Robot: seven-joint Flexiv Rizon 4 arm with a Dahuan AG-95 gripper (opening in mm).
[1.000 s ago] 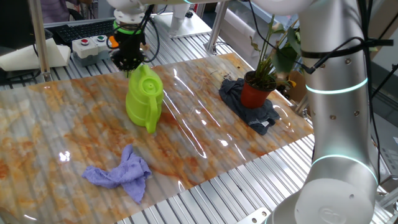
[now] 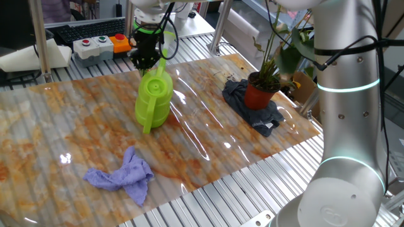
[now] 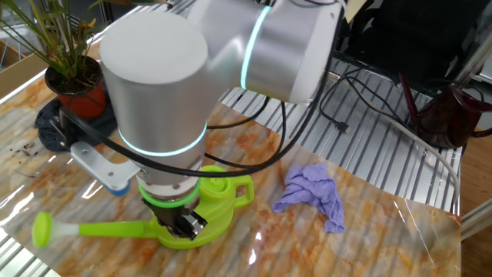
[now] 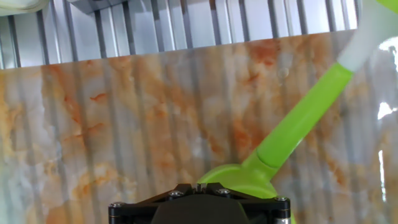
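Observation:
A lime-green watering can point(image 2: 153, 104) stands upright on the marbled sheet point(image 2: 69, 126), its handle facing the front edge. In the wrist view its long green spout point(image 4: 305, 118) runs to the upper right, while most of the body is hidden behind my gripper. The black fingers meet at the middle, shut, and nothing shows between them. Exterior view 2 puts the gripper point(image 3: 192, 229) low against the near side of the can point(image 3: 219, 204), close to the spout's base; whether they touch cannot be made out there.
A potted plant point(image 2: 257, 94) stands on a dark cloth point(image 2: 262, 120) at the right. Toward the front left lies a crumpled purple cloth point(image 2: 129, 174). Button boxes point(image 2: 95, 49) sit behind the sheet. A dark red watering can point(image 3: 446, 115) is off the sheet.
My gripper has moved to the right in exterior view 1. The watering can has shifted right and turned with it, its handle swinging from lower right to lower left.

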